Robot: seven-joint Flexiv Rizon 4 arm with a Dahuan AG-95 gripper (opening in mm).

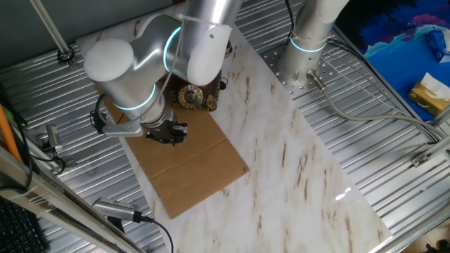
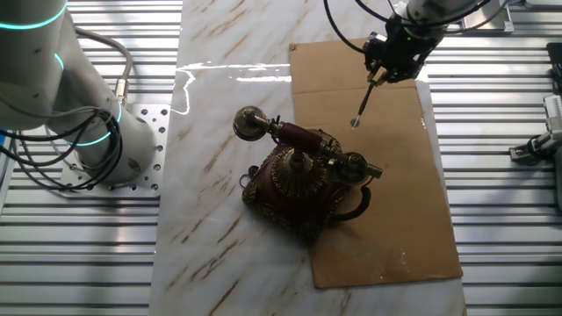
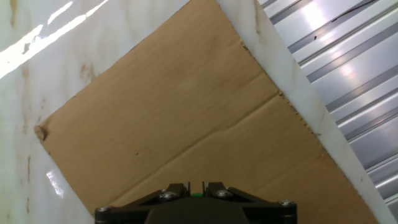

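My gripper hangs over the brown cardboard sheet (image 3: pixel 155 112). Its two fingertips are drawn close together in the wrist view, with a narrow gap and a small green patch low between them; no object shows clearly there. Exterior view 2 has the gripper (image 2: pixel 378 77) above the sheet's far part, and a thin dark stick-like shape (image 2: pixel 363 104) with a pale round end just below it. Whether the gripper holds that shape cannot be told. An ornate dark red and brass telephone (image 2: pixel 299 180) stands partly on the sheet, its handset (image 2: pixel 300 138) resting on top.
The sheet lies on a white marbled board (image 1: pixel 281 176) over slatted metal. My own base (image 1: pixel 299 67) stands behind the board. A small silver device (image 1: pixel 116 209) with a cable sits at the front left. Much of the board's right side is bare.
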